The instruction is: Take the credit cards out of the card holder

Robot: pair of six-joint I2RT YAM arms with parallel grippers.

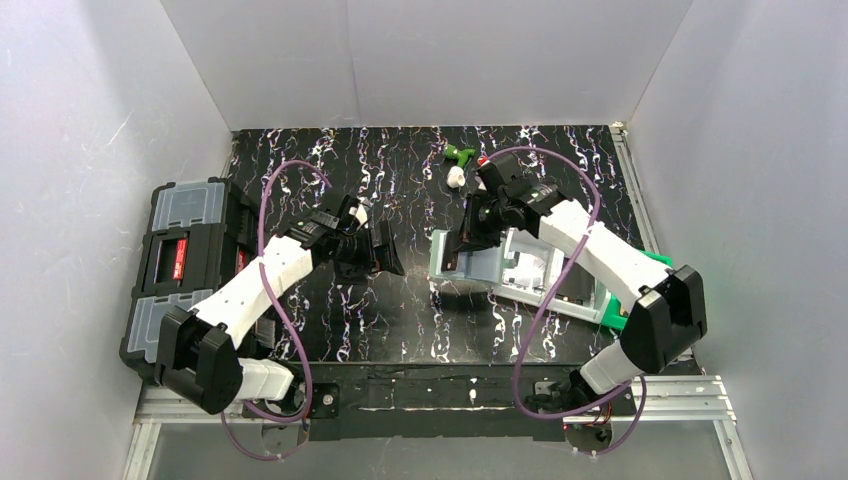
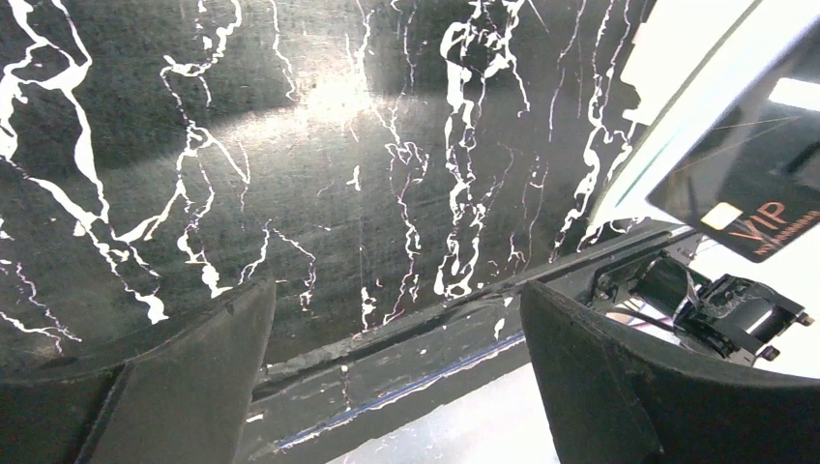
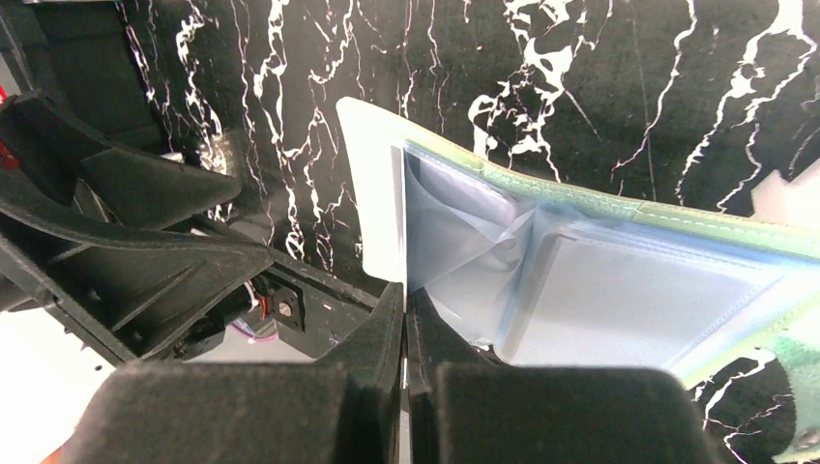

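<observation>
In the top view the pale blue card holder is at centre right, overlapping a white case. A black card shows at its left end; in the left wrist view this card is blurred and lettered VIP. My right gripper is shut on a thin edge, which looks like the black card seen edge-on. Whether the card is still inside a pocket I cannot tell. Clear pockets of the holder extend right from the fingers. My left gripper stands apart to the left, its fingers open and empty.
Under the right arm lie a white case and a green bin, partly covered. A black toolbox fills the left side. A green object sits at the back. Dark table is bare between the grippers.
</observation>
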